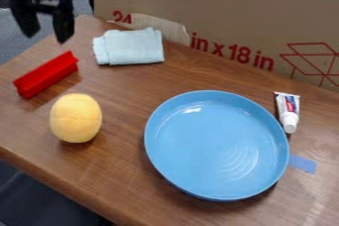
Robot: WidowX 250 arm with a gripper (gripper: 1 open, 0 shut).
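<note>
My black gripper (42,22) hangs blurred at the top left, above the table's far left corner, open with nothing visible between its fingers. Below it lies a red oblong block (47,74). A folded light blue cloth (129,48) is to the right of the block, at the back. A yellow round object (75,118) stands in the near left area. A large blue plate (216,145) occupies the right half, with a white toothpaste tube (287,112) just beyond its right rim.
A large cardboard box (225,12) stands along the back of the table (146,190). A piece of blue tape (302,164) is at the right. Bare wood lies in the middle, between the cloth, yellow object and plate.
</note>
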